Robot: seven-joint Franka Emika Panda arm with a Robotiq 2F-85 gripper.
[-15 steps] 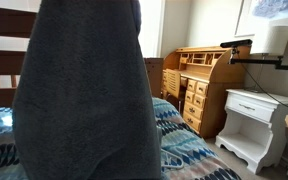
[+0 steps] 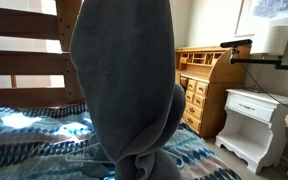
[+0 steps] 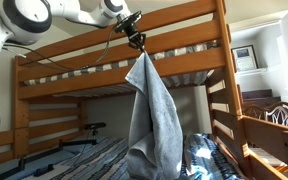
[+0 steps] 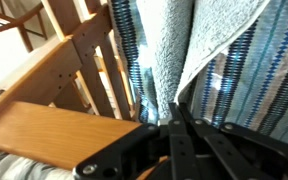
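Observation:
A grey-blue cloth [image 3: 156, 120] hangs in a long drape over the lower bed, pinched by its top corner. My gripper [image 3: 138, 43] is high up near the top bunk's rail, shut on that corner. In the wrist view, the cloth [image 4: 169, 50] runs down to the closed fingertips of my gripper. Seen close in exterior view 1, the cloth [image 2: 129, 75] looks dark and blocks the middle of the picture, its lower part folded and bunched. My gripper is out of that view.
Below lies a bed with a striped blue cover [image 2: 19, 130]. The wooden bunk rail [image 3: 114, 55] runs beside my arm, with a ladder-like post [image 3: 224, 75] to the left in the wrist view. A desk [image 2: 199, 85] and white nightstand [image 2: 249, 120] stand beyond the bed.
In exterior view 1 the cloth has shifted right and upward. It now looks narrower, with its lower folds showing and more of the bed uncovered on the left.

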